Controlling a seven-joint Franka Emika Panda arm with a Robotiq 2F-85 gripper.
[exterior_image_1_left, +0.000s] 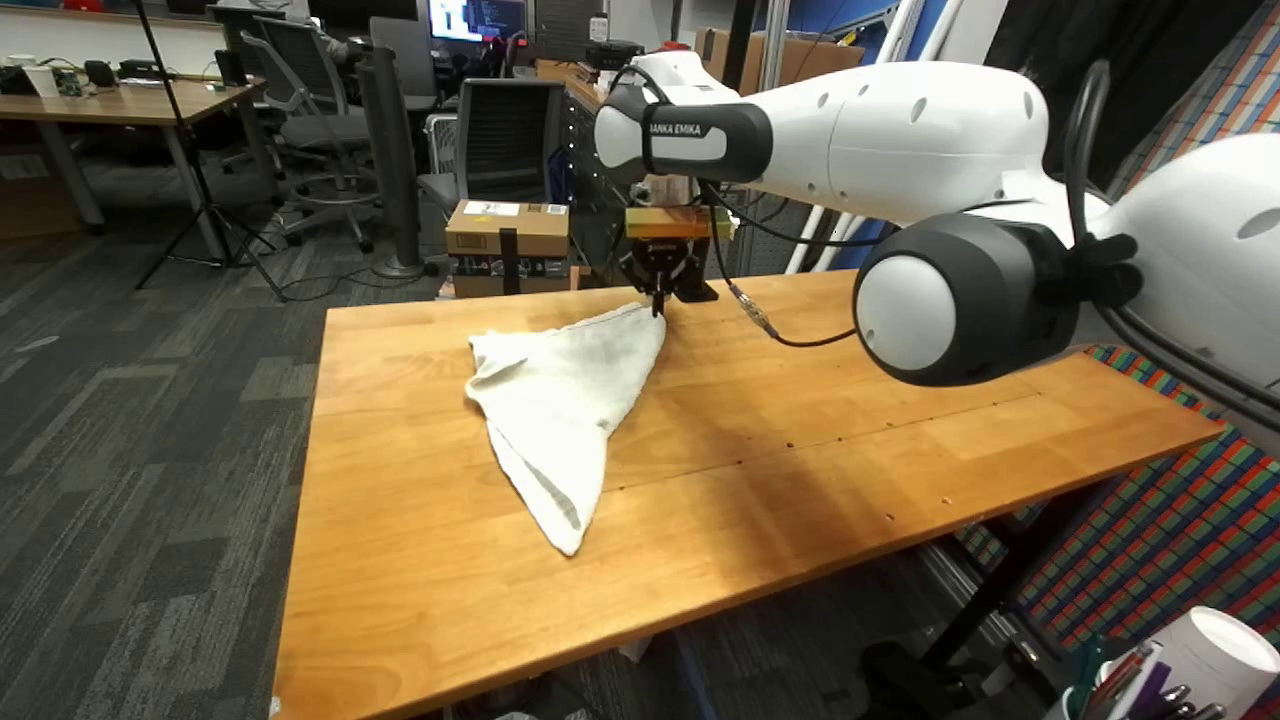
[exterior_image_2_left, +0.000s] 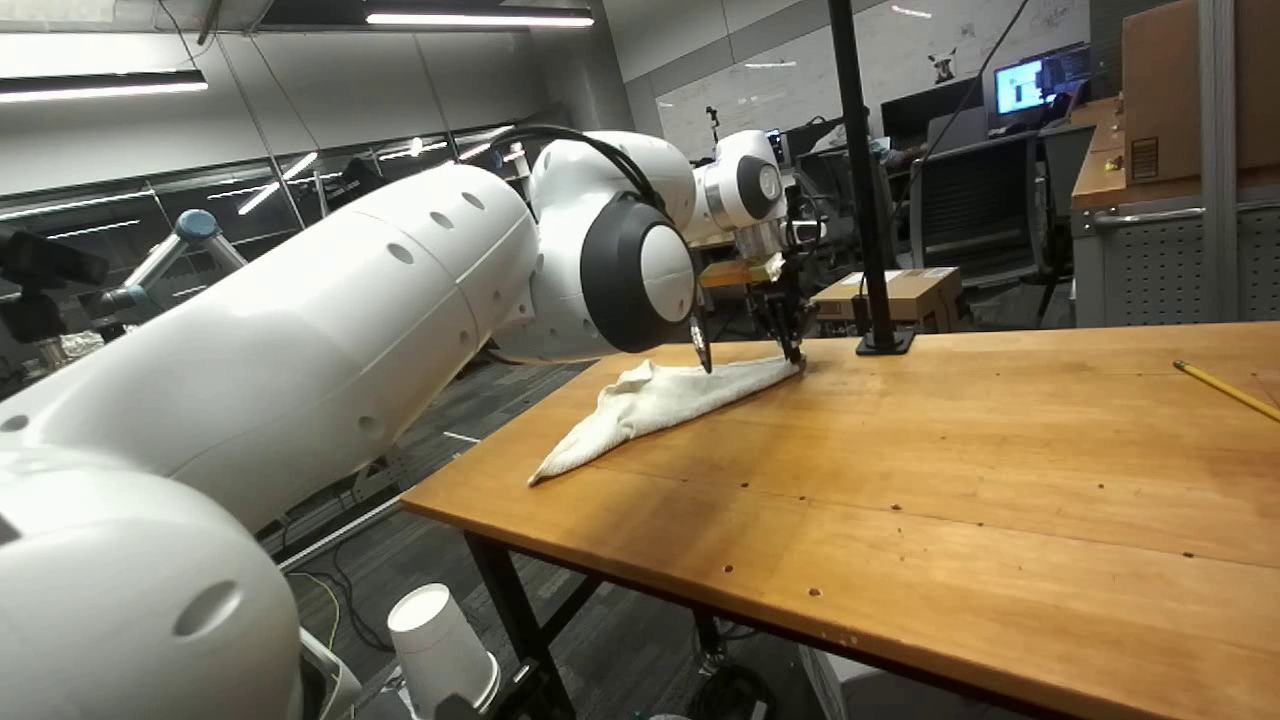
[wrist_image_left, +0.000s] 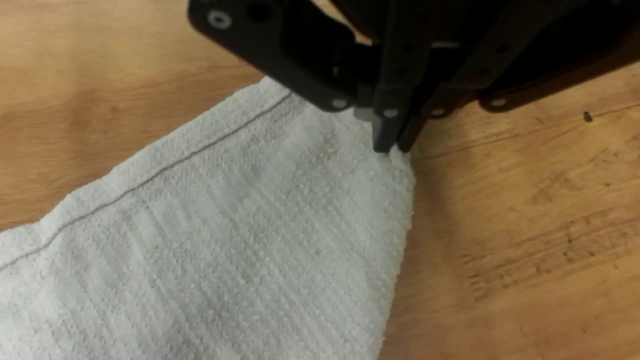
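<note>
A white cloth (exterior_image_1_left: 558, 396) lies folded into a rough triangle on the wooden table, one point toward the near side. At its far right corner my gripper (exterior_image_1_left: 657, 310) points down with its fingers closed. In the wrist view, the cloth (wrist_image_left: 240, 228) reaches up under the fingers (wrist_image_left: 382, 135), and a little of it shows pinched between the two tips of the gripper. From the other side, the gripper (exterior_image_2_left: 794, 358) meets the same corner of the cloth (exterior_image_2_left: 672, 396), still down at table level.
The table (exterior_image_1_left: 840, 432) is bare to the right of the cloth and in front of it. A black post (exterior_image_2_left: 882, 342) stands on the table near the gripper. A yellow pencil (exterior_image_2_left: 1230, 390) lies farther along the tabletop.
</note>
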